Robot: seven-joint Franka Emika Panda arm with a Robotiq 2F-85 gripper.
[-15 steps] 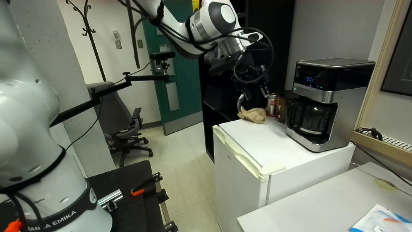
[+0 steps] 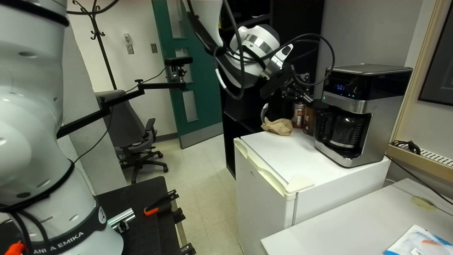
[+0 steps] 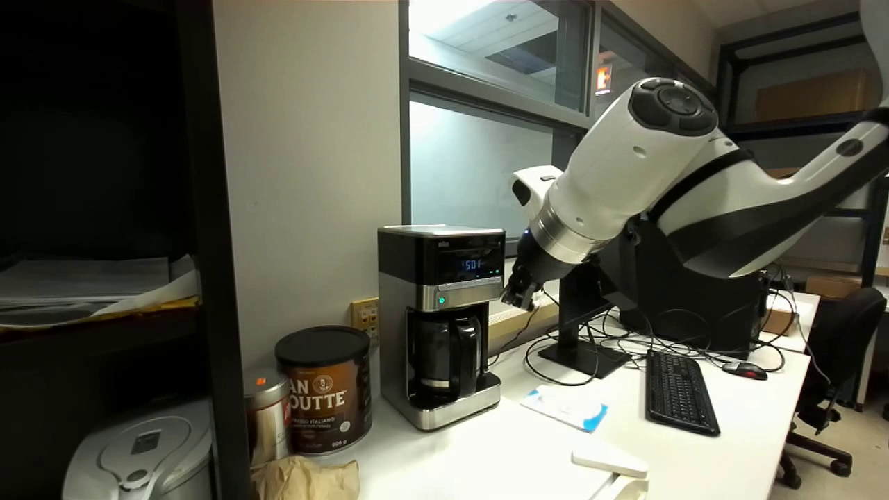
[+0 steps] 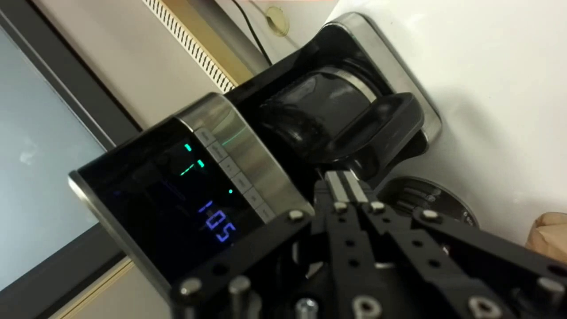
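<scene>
My gripper is shut, its two fingertips pressed together with nothing visible between them. In the first exterior view the gripper (image 2: 311, 100) points at the front of the coffee maker (image 2: 384, 123), close to its control panel. That machine is silver and black, with a lit blue clock display (image 3: 472, 266) and a green light. Its glass carafe (image 3: 435, 354) sits inside on the base, and the black carafe handle (image 4: 396, 125) faces outward. From the wrist, the fingertips appear just below the button strip and beside the handle; whether they touch anything I cannot tell.
Beside the machine stand a brown coffee can (image 3: 323, 392) with a black lid and a metal can (image 3: 268, 417). A crumpled paper bag (image 2: 278, 126) lies near them. The white fridge top (image 2: 280, 151) in front is mostly clear.
The arm has swung right toward the coffee maker, bringing the gripper close to its front. The fingers stood apart before and are now together. The coffee maker has stayed put.
</scene>
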